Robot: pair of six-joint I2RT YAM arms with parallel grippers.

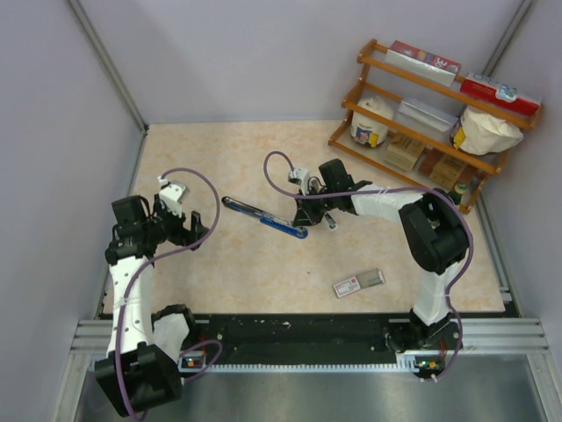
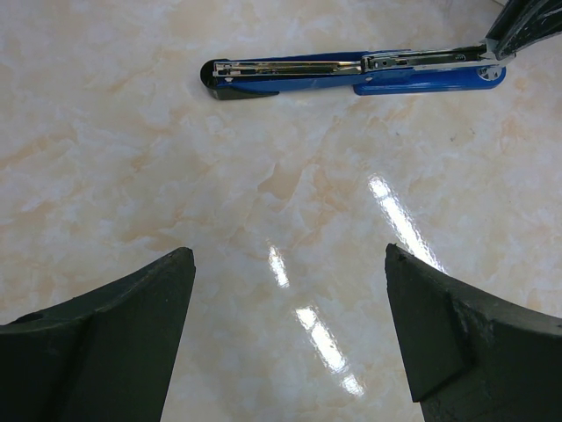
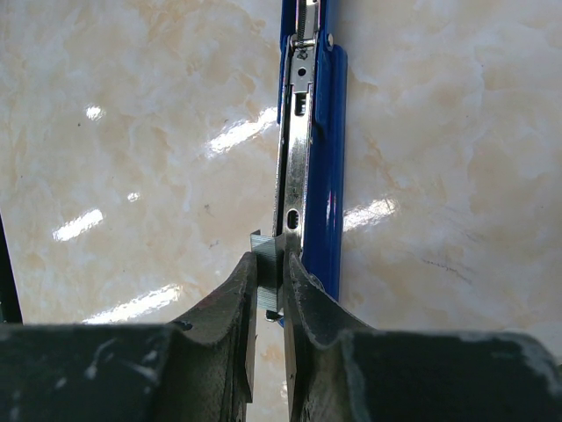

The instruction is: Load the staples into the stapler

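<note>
The blue stapler [image 1: 263,216] lies unfolded on the table, its metal magazine [image 3: 294,167] facing up. A short grey strip of staples [image 3: 267,271] is pinched between the fingertips of my right gripper, over the stapler's base end and beside the magazine's tip. Whether the strip touches the channel is hard to tell. In the left wrist view the stapler [image 2: 351,72] spans the top, with a dark right finger [image 2: 527,22] at its right end. My left gripper stands open and empty, well left of the stapler.
A staple box [image 1: 358,282] rests near the front right. Something small and grey [image 1: 329,221] lies just right of the right gripper. A wooden shelf [image 1: 421,132] with tubs and boxes fills the back right. Bare table surrounds the stapler's front and left.
</note>
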